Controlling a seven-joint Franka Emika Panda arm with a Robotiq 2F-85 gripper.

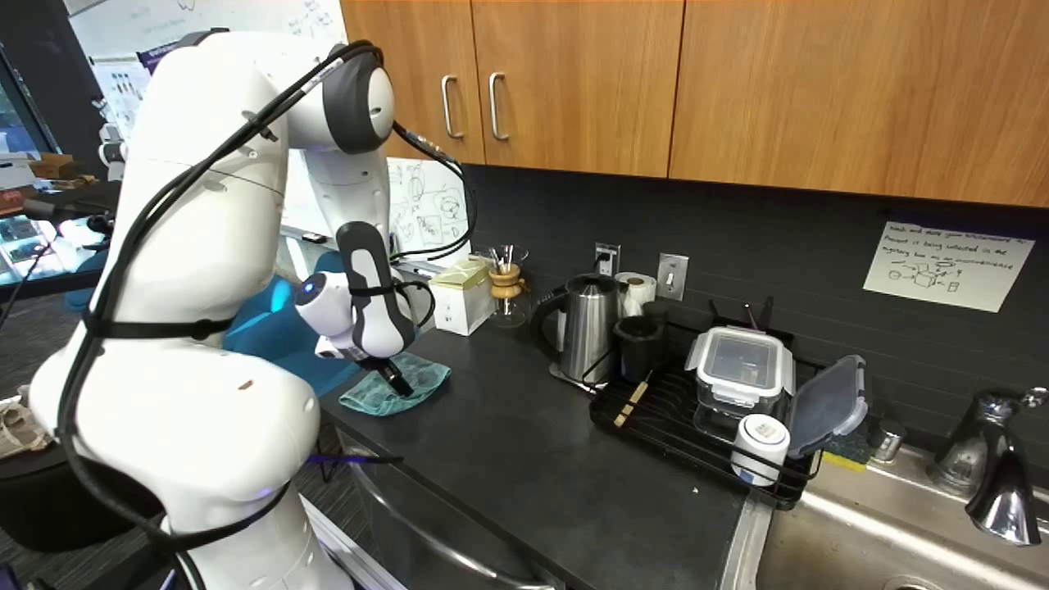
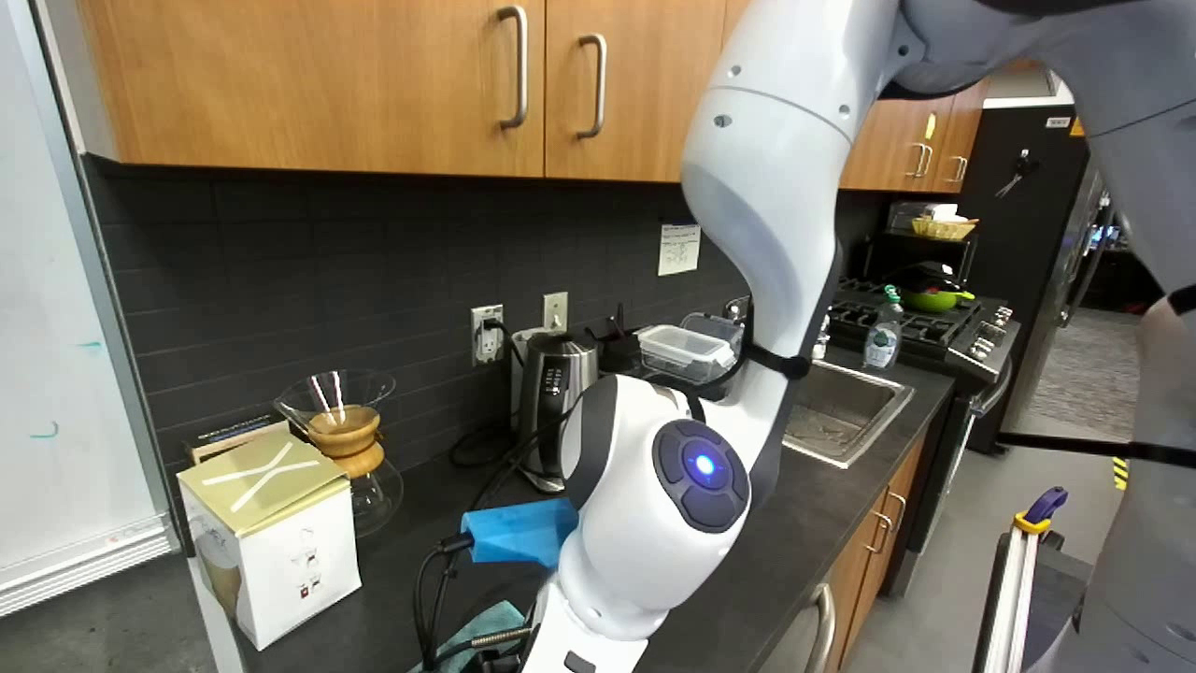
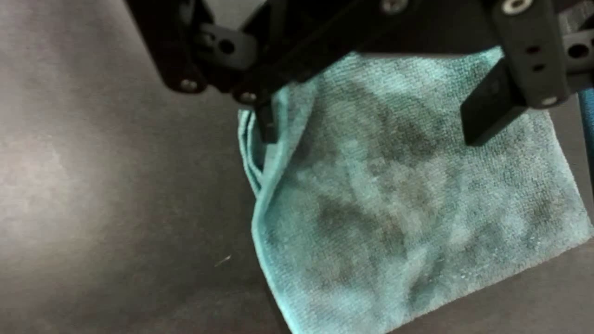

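Note:
A teal cloth [image 1: 423, 379] lies on the dark counter near its left end, with one edge folded over. In the wrist view the cloth [image 3: 390, 222] fills much of the picture, its left side doubled into a raised fold. Over it my gripper stands open, fingers wide apart. One fingertip [image 3: 268, 125] is at the fold on the left; the other fingertip [image 3: 490, 108] is above the flat part on the right. Whether either one touches the cloth I cannot tell. In exterior view 2 the arm hides most of the cloth [image 2: 493, 621].
Behind the arm stand a white box [image 1: 462, 300] and a glass coffee maker [image 1: 506, 285]. A steel kettle [image 1: 590, 324] and a black dish rack [image 1: 678, 423] with containers line the wall. The sink [image 1: 836, 541] is at the right. The counter's middle is clear.

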